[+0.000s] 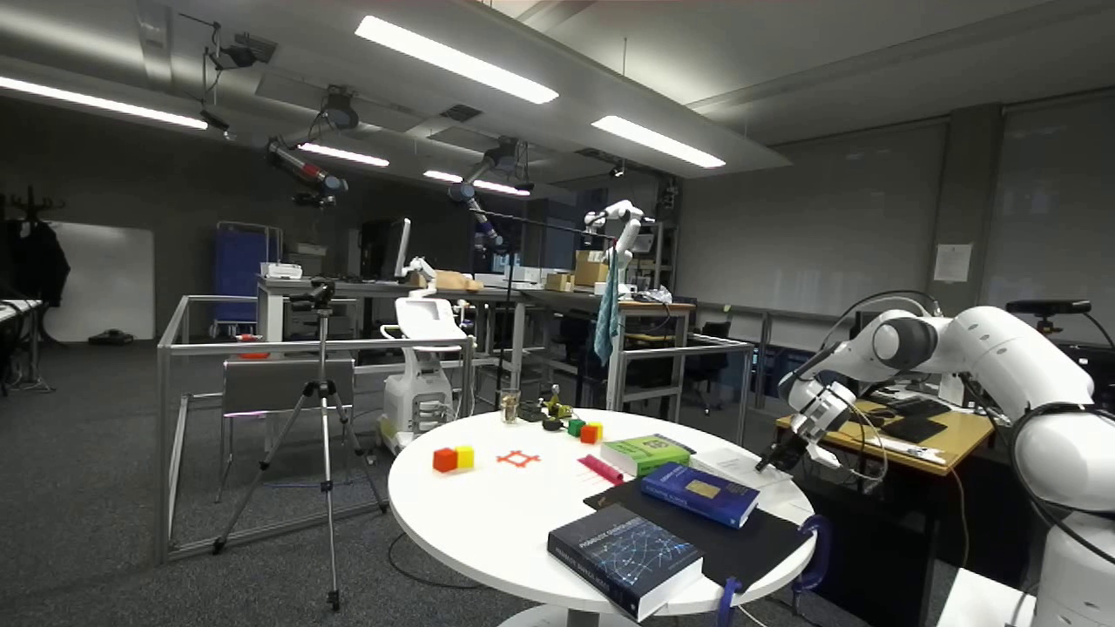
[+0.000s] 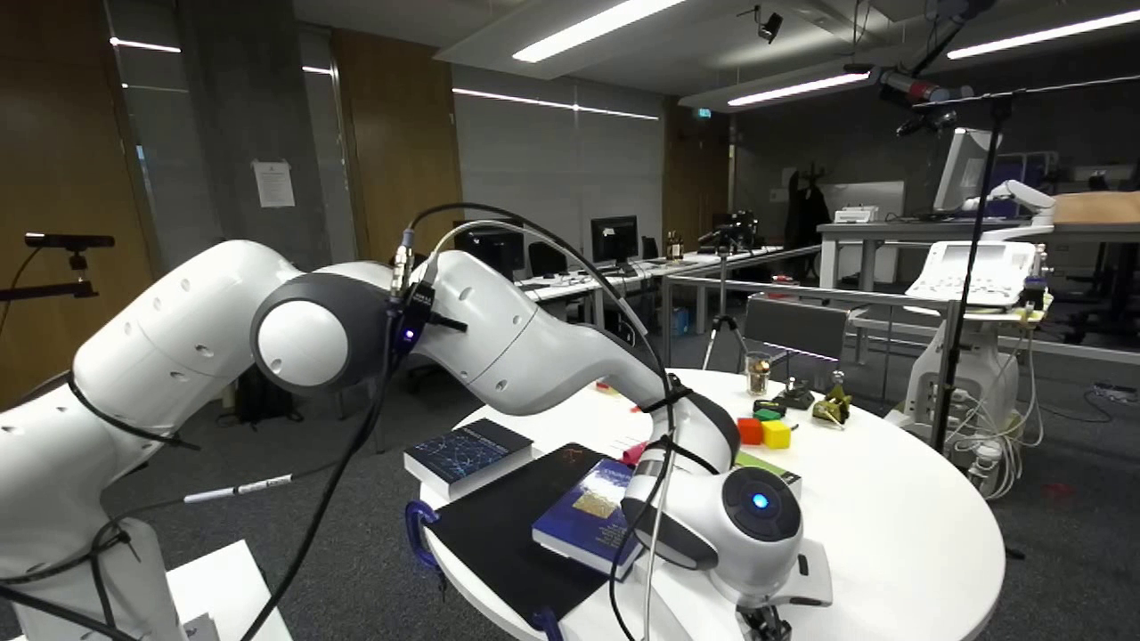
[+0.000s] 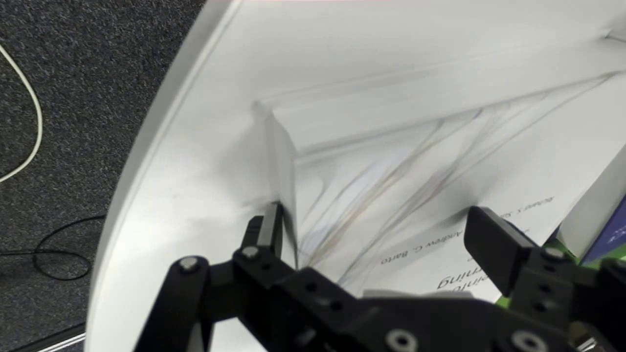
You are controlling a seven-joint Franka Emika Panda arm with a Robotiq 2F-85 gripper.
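A white book (image 3: 375,193) with thin curved lines and black print on its cover lies flat near the table edge. In exterior view 1 the white book (image 1: 726,463) sits beside a green book (image 1: 645,453). My gripper is open, its fingers wide apart. The left finger (image 3: 270,229) stands down beside one end of the white book, close against it. Over the cover is the right finger (image 3: 493,249); whether it touches cannot be told. In exterior view 2 the gripper (image 2: 764,621) is mostly hidden under the hand.
A blue book (image 1: 700,493) and a dark patterned book (image 1: 627,557) lie on or beside a black mat (image 1: 721,549), held by blue clamps (image 1: 818,554). Coloured cubes (image 1: 452,459) stand farther off. The left part of the round table (image 1: 460,512) is mostly clear.
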